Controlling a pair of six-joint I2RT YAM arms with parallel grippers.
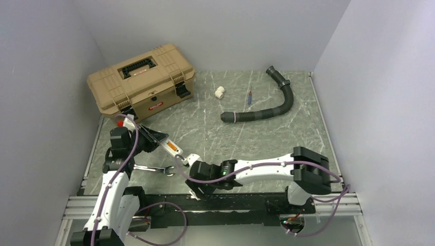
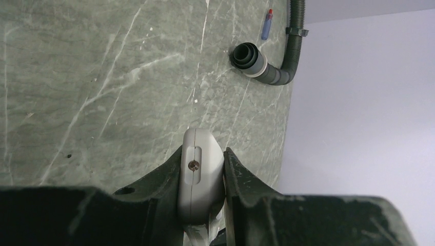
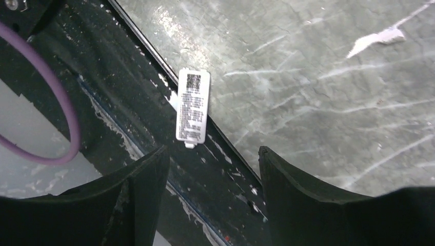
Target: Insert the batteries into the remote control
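The white remote (image 1: pixel 171 147), an orange battery visible in its compartment, is held in my left gripper (image 1: pixel 160 139); in the left wrist view its end (image 2: pixel 200 195) sits between the shut fingers. A white battery cover (image 3: pixel 192 106) with printed labels lies at the table's front edge. My right gripper hovers over that cover, fingers apart with nothing between them; in the top view it largely hides the cover.
A tan toolbox (image 1: pixel 141 82) stands back left. A black hose (image 1: pixel 256 114), white fittings (image 1: pixel 219 94) and a small screwdriver (image 1: pixel 250 98) lie at the back. A wrench (image 1: pixel 149 168) lies front left. The centre is clear.
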